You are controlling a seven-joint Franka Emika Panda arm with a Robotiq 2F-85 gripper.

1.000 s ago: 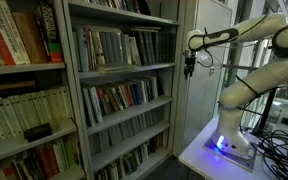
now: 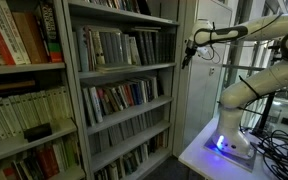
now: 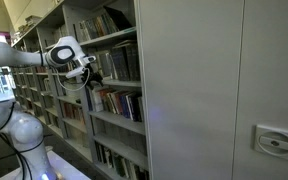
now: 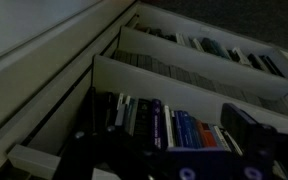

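My gripper (image 2: 187, 60) is raised in front of the right end of a tall grey bookcase (image 2: 81, 90), apart from its shelves as far as exterior view 1 shows. In exterior view 2 the gripper (image 3: 88, 74) appears before the upper shelves. The wrist view looks onto shelves from above; dark fingers stand wide apart on either side, and nothing shows between them. Below lies a row of upright books (image 4: 174, 125), mostly dark, with some blue and an orange one. A second row of books (image 4: 229, 50) stands on another shelf.
A white table (image 2: 209, 158) carries the arm's base, with loose black cables (image 2: 278, 150) to its right. Behind the arm is a pale door (image 2: 206, 60). A large blank grey panel (image 3: 192, 90) borders the bookcase in exterior view 2.
Compared with a second ago, the gripper and forearm have risen beside the bookcase. The books look unmoved.
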